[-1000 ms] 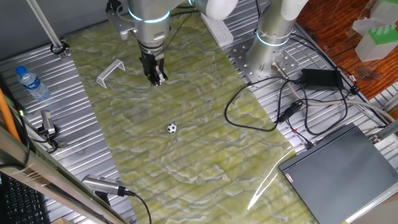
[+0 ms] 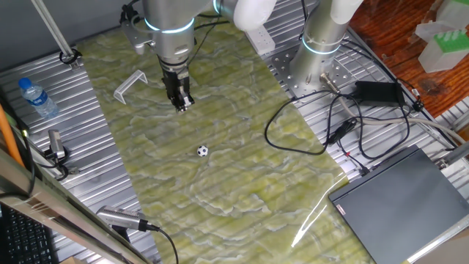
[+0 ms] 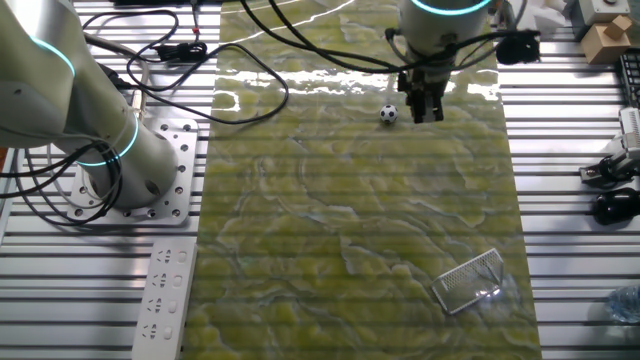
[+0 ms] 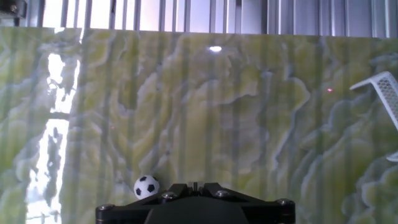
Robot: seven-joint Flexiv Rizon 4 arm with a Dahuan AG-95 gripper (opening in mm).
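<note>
A small black-and-white soccer ball [image 2: 203, 151] rests on the green marbled mat. In the wrist view the ball [image 4: 147, 186] appears at the bottom, just left of my fingers. My gripper [image 2: 183, 106] hangs above the mat, between the ball and a small white goal frame. Its fingertips meet in the wrist view, so the gripper is shut, and nothing shows between them. The goal's netting [image 3: 468, 283] is visible in exterior view 2, well away from the ball [image 3: 388, 113]. At the right edge of the wrist view, only part of the goal [image 4: 387, 92] can be seen.
Clear mat [image 2: 242, 198] surrounds the ball. Black cables [image 2: 297, 152] loop over the mat's edge near the arm's base. A closed laptop [image 2: 407, 205] lies beyond that edge. A water bottle [image 2: 38, 98] and a metal-bodied device [image 2: 121, 218] stand on the opposite side.
In exterior view 1 my gripper has shifted downward in the picture, closer to the ball, and slightly left overall. The ball and the goal have stayed in place.
</note>
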